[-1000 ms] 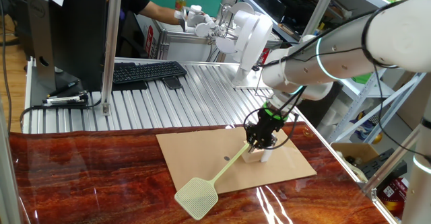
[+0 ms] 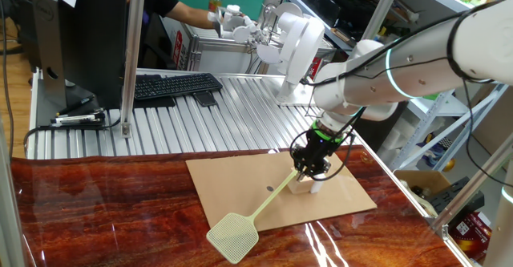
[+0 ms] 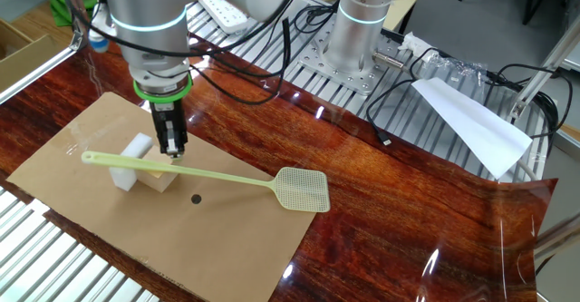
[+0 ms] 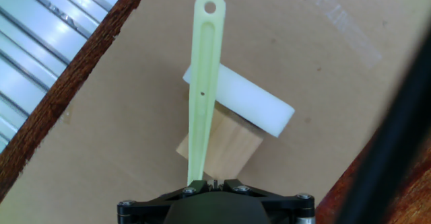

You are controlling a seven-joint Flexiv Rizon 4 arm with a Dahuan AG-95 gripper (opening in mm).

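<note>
A pale green fly swatter lies with its handle across a wooden block and a white block. Its mesh head reaches past the edge of the cardboard sheet. The two blocks stand against each other under the handle. My gripper is close above the handle, near the wooden block, with its fingertips together. In the wrist view the handle runs down behind the left finger, and I see nothing between the tips. Whether the fingers touch the handle cannot be made out.
Glossy brown wood-patterned covering surrounds the cardboard, mostly clear. A keyboard and a white robot arm stand on the ribbed metal surface behind. White paper and loose cables lie near the robot base.
The upper arm has shifted slightly since a second ago, and the swatter's head sits very slightly farther left. Compared with about a second ago, things have moved only slightly.
</note>
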